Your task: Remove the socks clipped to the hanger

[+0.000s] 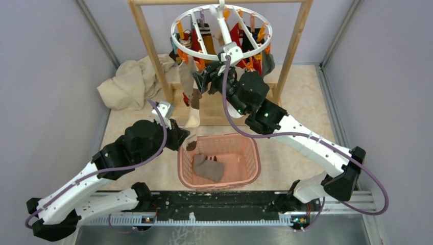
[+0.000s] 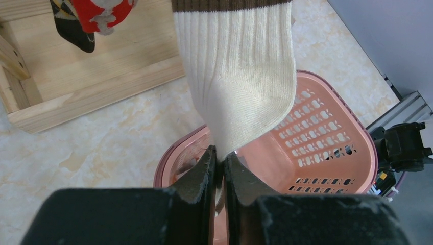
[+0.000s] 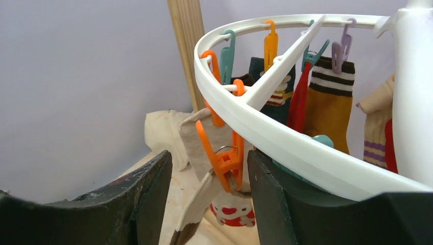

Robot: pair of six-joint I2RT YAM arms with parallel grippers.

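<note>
The round white hanger [image 1: 179,48] holds socks on coloured clips. My left gripper is shut on a cream ribbed sock [image 2: 235,81] with a brown band, which stretches upward from its fingers. My right gripper is open at the hanger's rim, its fingers either side of an orange clip [image 3: 230,162] from which a cream-and-brown sock [image 3: 199,206] hangs. Behind are more socks, among them a mustard striped one [image 3: 327,112] and a red one [image 3: 298,99].
Below the hanger a pink basket [image 1: 240,173] holds grey socks [image 1: 208,168]. A wooden frame [image 1: 296,41] supports the hanger, and a beige cloth [image 1: 122,87] lies at the left. Side walls bound the space.
</note>
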